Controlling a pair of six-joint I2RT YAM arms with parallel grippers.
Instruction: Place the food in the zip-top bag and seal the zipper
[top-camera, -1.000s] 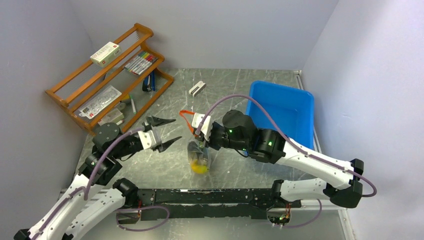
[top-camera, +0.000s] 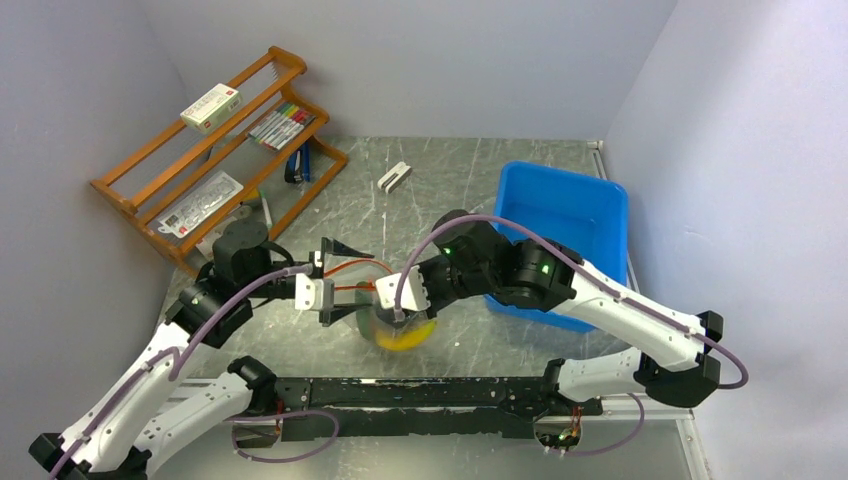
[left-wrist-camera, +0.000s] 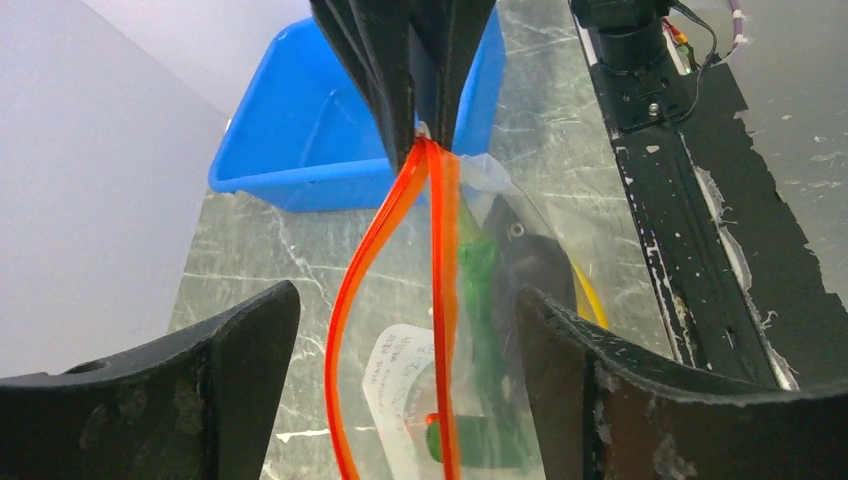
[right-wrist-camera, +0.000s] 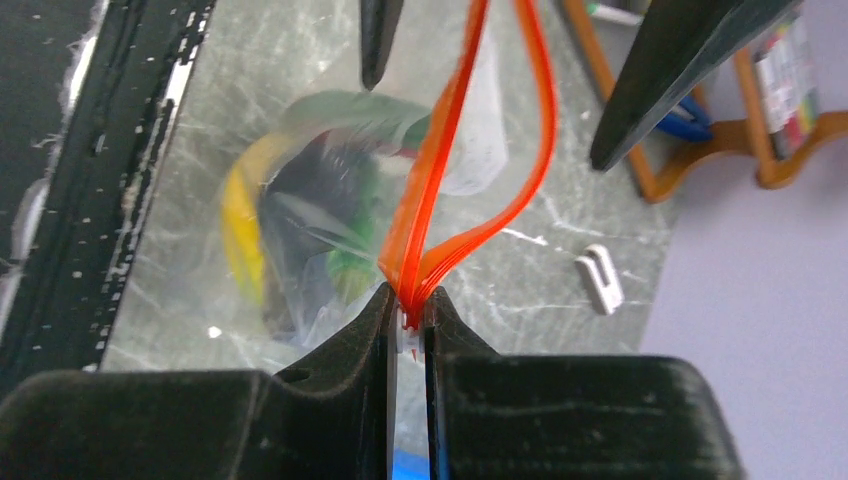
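The clear zip bag (top-camera: 390, 325) with orange zipper hangs over the counter, holding yellow, green and dark items and a white label. In the right wrist view my right gripper is shut on one end of the orange zipper (right-wrist-camera: 430, 180); the two strips bow apart from there. My left gripper is open around the zipper's other stretch, its fingers apart on either side in the left wrist view.
A blue bin (top-camera: 565, 220) stands at the right. A wooden rack (top-camera: 220, 150) with boxes and markers is at the back left. A small white object (top-camera: 394, 178) lies on the counter at the back.
Over the last second my left gripper moved right toward the bag. The bag and right gripper shifted toward the counter's near edge over the last second.
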